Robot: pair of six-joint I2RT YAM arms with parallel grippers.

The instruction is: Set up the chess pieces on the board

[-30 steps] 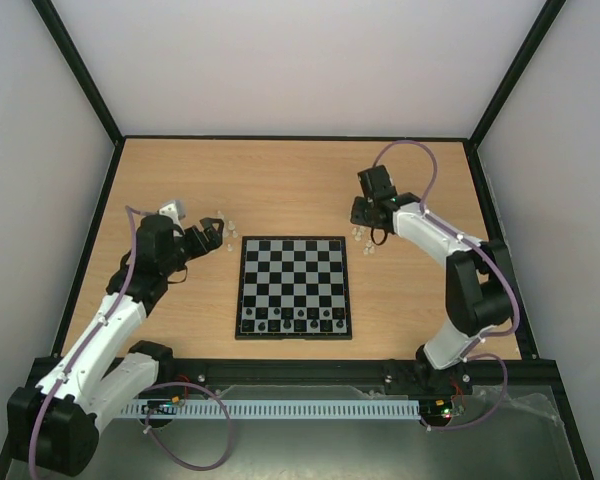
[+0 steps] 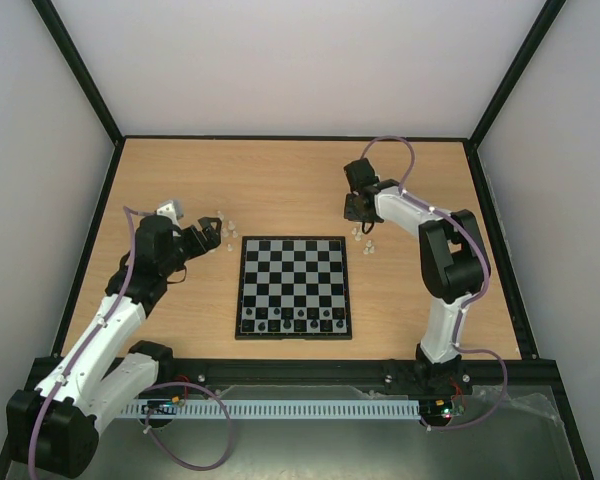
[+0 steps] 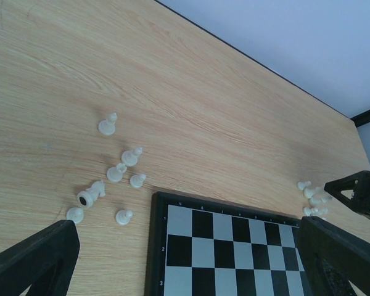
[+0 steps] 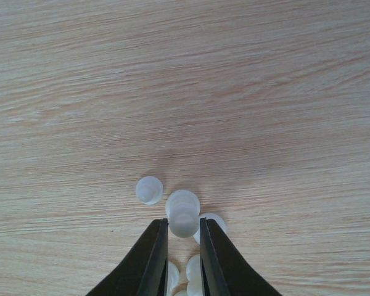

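The chessboard [image 2: 293, 288] holds dark pieces along its near rows. My left gripper is open, hovering by a group of white pieces [image 3: 91, 193] left of the board. My right gripper [image 2: 356, 215] is over a second white group [image 2: 369, 247] right of the board's far corner. In the right wrist view its fingertips [image 4: 210, 228] flank a white piece [image 4: 183, 213], with a smaller piece [image 4: 149, 190] beside it; whether they grip it cannot be told.
The wooden table [image 2: 290, 185] is clear behind the board. Dark rails edge the table, with walls beyond its back and sides.
The left arm has not visibly moved.
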